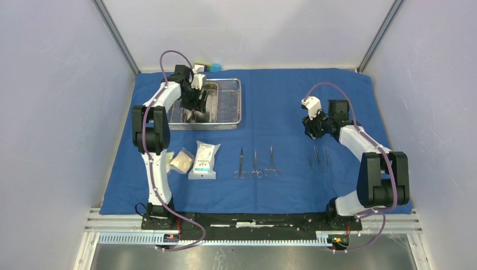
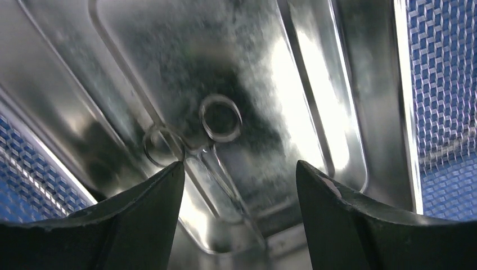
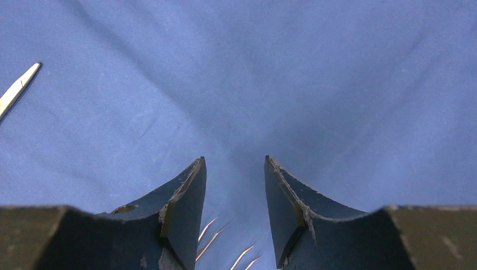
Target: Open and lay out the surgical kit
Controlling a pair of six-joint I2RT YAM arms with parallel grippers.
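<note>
In the left wrist view a ring-handled instrument (image 2: 223, 174) lies in the steel inner tray (image 2: 315, 101), its two finger rings away from my fingers and its shafts running between them. My left gripper is open above it with nothing held. From the top, that gripper (image 1: 197, 108) hangs over the left part of the mesh basket (image 1: 229, 125). On the right, my right gripper stands part open over bare blue cloth, nothing between its fingers. Slim instruments (image 1: 318, 157) lie on the cloth just in front of it.
Three ring-handled instruments (image 1: 255, 167) lie in a row mid-cloth. A white packet (image 1: 204, 160) and a beige pouch (image 1: 181, 161) rest before the basket. A blue and yellow item (image 1: 214, 67) sits behind it. The cloth between basket and right arm is clear.
</note>
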